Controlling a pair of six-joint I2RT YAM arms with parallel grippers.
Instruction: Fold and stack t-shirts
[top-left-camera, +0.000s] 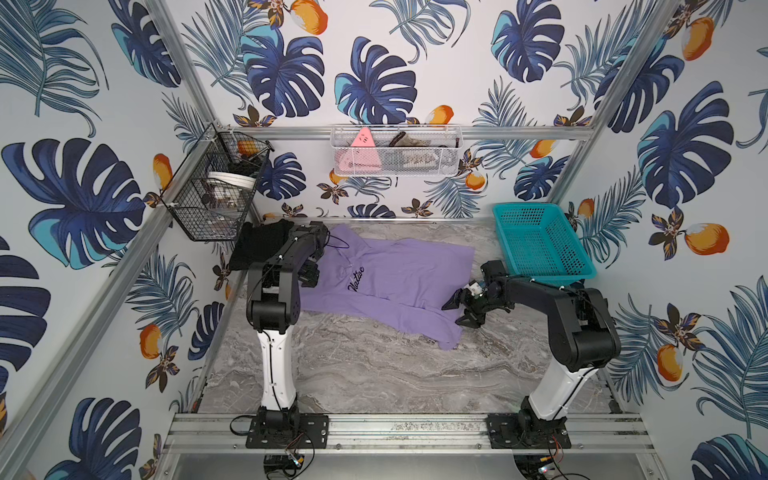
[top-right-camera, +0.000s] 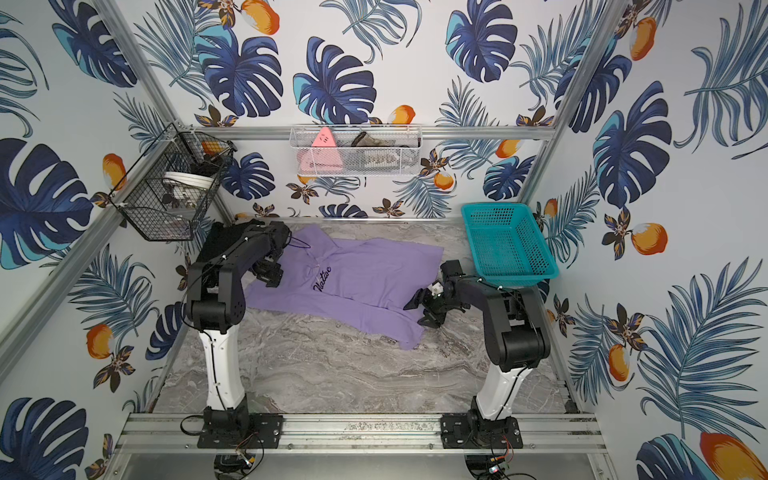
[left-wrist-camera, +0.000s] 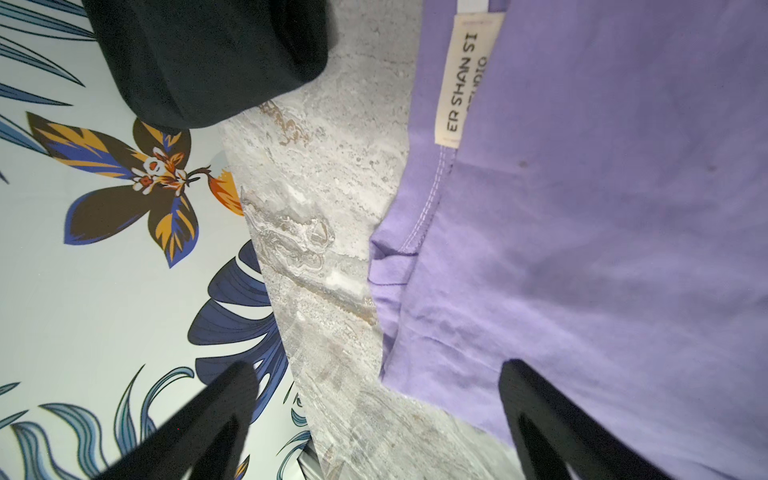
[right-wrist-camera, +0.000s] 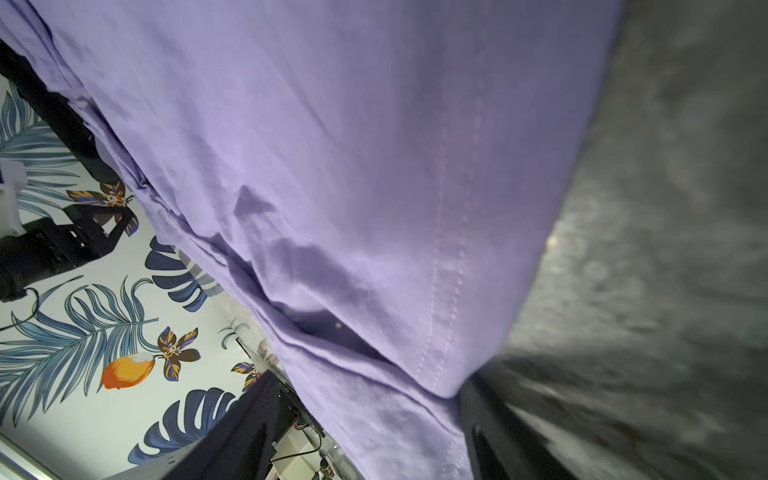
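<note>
A lavender T-shirt (top-left-camera: 400, 272) with "Native" script lies spread on the marble table, its lower band folded lengthwise. My left gripper (top-left-camera: 308, 272) hangs open over its left end; the left wrist view shows cloth, a label strip (left-wrist-camera: 468, 80) and table below the fingers. My right gripper (top-left-camera: 464, 308) is open at the shirt's right edge, low over the hem corner (right-wrist-camera: 440, 368), where the folded band meets the upper layer. Whether the fingers touch the cloth I cannot tell.
A teal basket (top-left-camera: 544, 208) stands at the back right. Dark cloth (top-left-camera: 249, 240) sits at the back left, under a black wire basket (top-left-camera: 200, 208). A white mesh basket (top-left-camera: 432, 164) hangs on the back wall. The front of the table is bare.
</note>
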